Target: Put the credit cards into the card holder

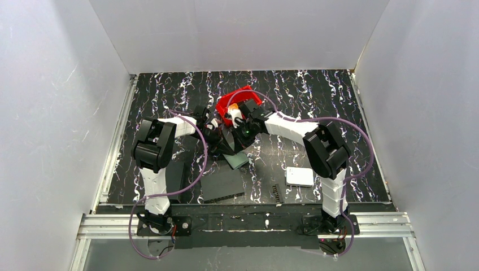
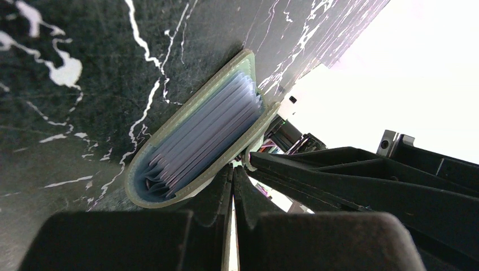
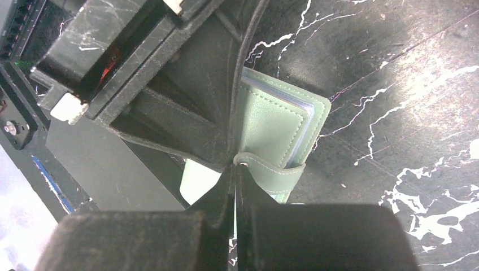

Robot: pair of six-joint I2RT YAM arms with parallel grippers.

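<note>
The pale green card holder [image 1: 238,160] is held up just above the dark marbled table with both grippers over it. Clear sleeves [image 2: 206,132] fan inside its open edge in the left wrist view, and I cannot tell whether any hold cards. My left gripper is shut with its tips at the holder's near edge; nothing shows between them. In the right wrist view, my shut right gripper has its tips at the holder's strap [image 3: 275,174], with the strap's end pinched between them. The left gripper's dark body covers part of the holder there.
Behind the arms stands a red bin [image 1: 223,101] with something orange inside, partly covered by the right arm. A grey flat panel [image 1: 222,184] lies in front of the holder. A white box [image 1: 299,176] sits to the right, beside open table.
</note>
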